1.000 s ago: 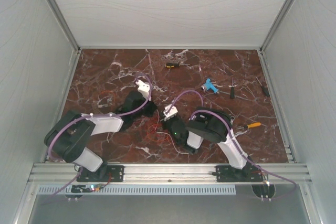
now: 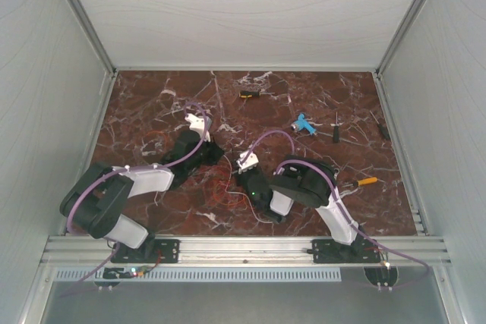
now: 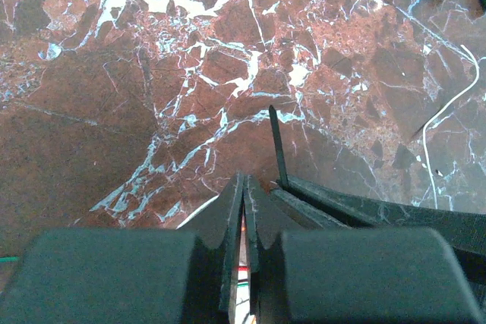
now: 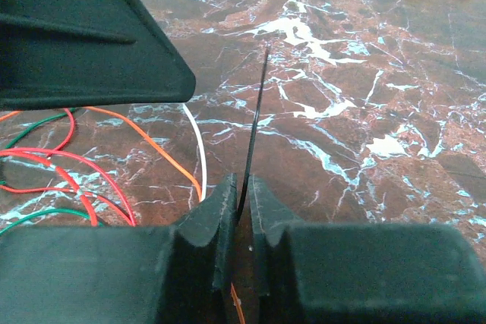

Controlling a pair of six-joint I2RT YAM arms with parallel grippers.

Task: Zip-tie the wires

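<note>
A thin black zip tie [image 4: 257, 115] points upward between the tips of my right gripper in the right wrist view. Those tips stand narrowly parted, with the tie along the left one. My left gripper is shut with nothing showing between its fingers. It hangs close by, and one of its fingers [image 4: 91, 43] fills the upper left of the right wrist view. Red wires [image 4: 76, 168], an orange wire [image 4: 156, 146], a green wire [image 4: 45, 214] and a white wire [image 4: 199, 142] lie below the grippers. Whether the tie loops around them is hidden.
A blue tool [image 2: 303, 124] lies to the right at the back. Near it are a dark screwdriver [image 2: 336, 134] and a yellow-black handle [image 2: 249, 94]. An orange-handled tool [image 2: 367, 181] sits at the right. The back left of the table is bare.
Over the last second my left gripper has shifted a little to the left, away from the right one. The right arm looks nearly still.
</note>
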